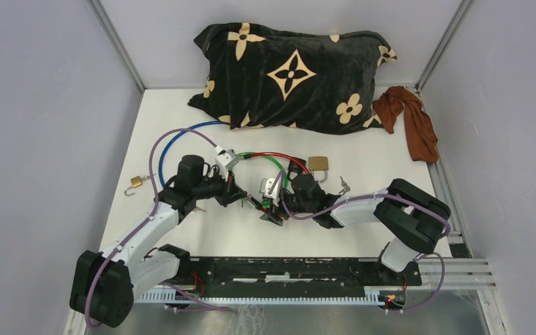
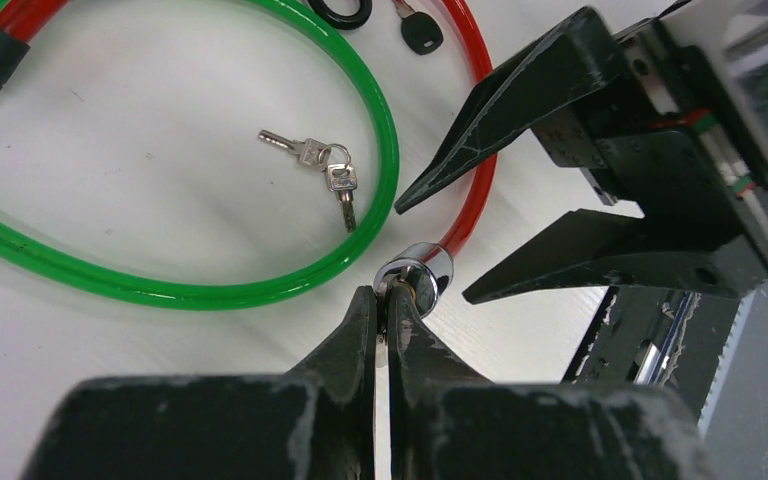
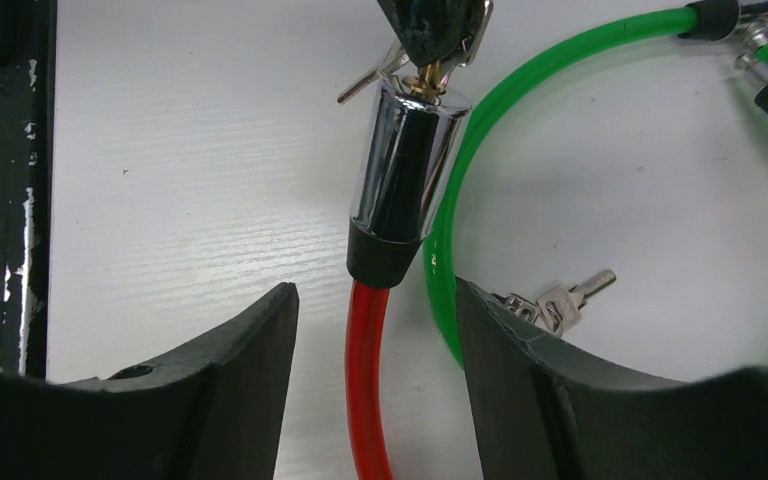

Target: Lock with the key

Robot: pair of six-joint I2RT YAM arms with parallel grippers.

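Note:
My left gripper is shut on a key [image 3: 435,75] at the keyhole end of the chrome lock cylinder [image 3: 405,160] of the red cable lock [image 2: 470,200]. In the right wrist view the cylinder has a black sleeve and the red cable runs down from it. My right gripper is part open just below the sleeve, its fingers either side of the red cable with gaps; in the left wrist view it spreads open right of the cylinder.
A green cable lock [image 2: 110,290] loops round loose keys [image 2: 342,180]. Padlocks [image 1: 319,163] lie to the back and left, a blue cable [image 1: 181,139] at left, a pillow [image 1: 293,77] and brown cloth [image 1: 415,125] behind. The table's front edge is close.

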